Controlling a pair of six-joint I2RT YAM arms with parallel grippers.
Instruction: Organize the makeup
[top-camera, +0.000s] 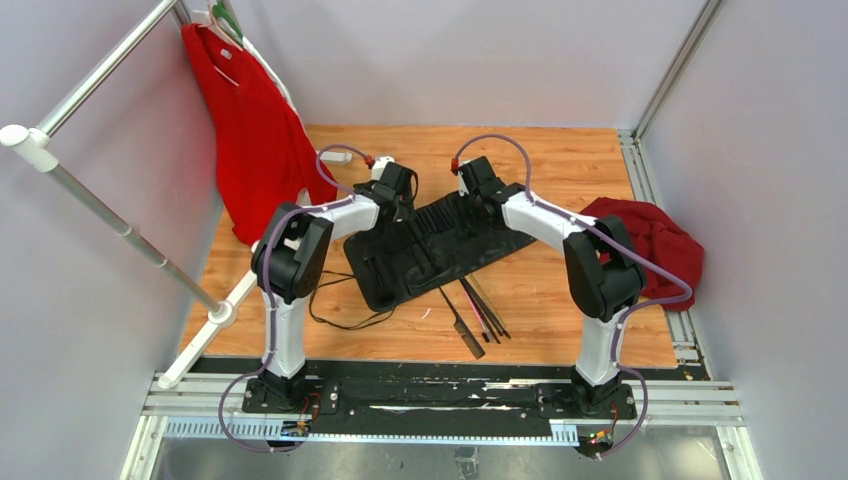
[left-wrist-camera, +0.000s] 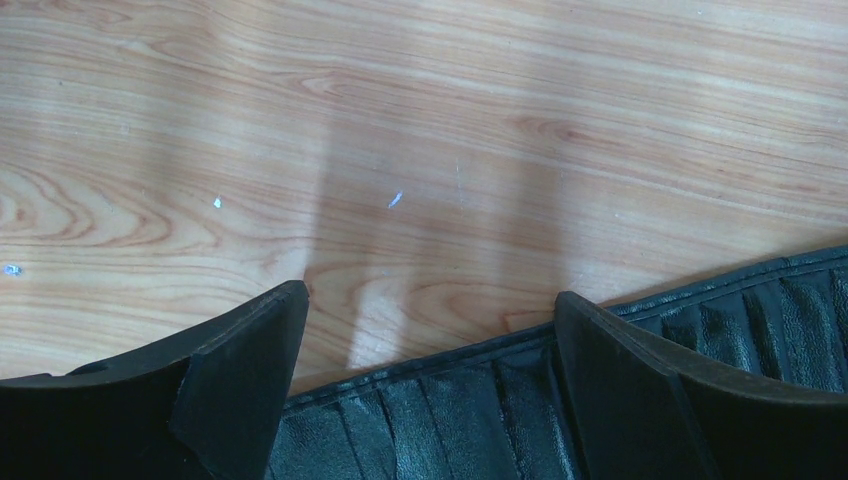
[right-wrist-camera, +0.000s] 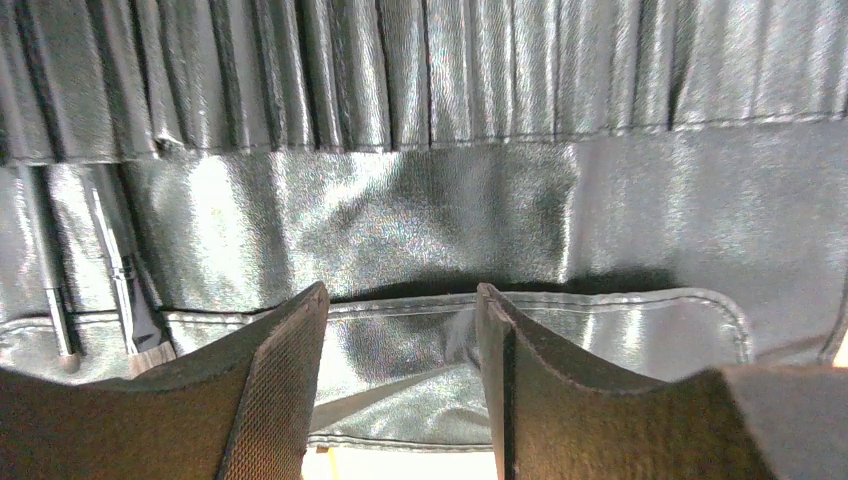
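Observation:
A black brush roll (top-camera: 405, 275) lies unfolded and slanted across the table, its row of narrow pockets (right-wrist-camera: 420, 80) along the far side. Two brushes (right-wrist-camera: 122, 280) are tucked in pockets at the left of the right wrist view, their bristle ends out. Over the roll's far edge, my left gripper is open; bare wood and the stitched edge show between its fingers. My right gripper, also open, hangs above the roll with only black material visible between its fingertips. In front of the roll lie several thin sticks (top-camera: 485, 310) and a dark flat-ended tool (top-camera: 466, 338).
Thin cords (top-camera: 345, 325) trail off the roll's left end. A red garment (top-camera: 255, 130) hangs from a rack at left, and a dark red cloth (top-camera: 650, 245) is heaped at right. Bare wood (top-camera: 560, 170) shows at the back right.

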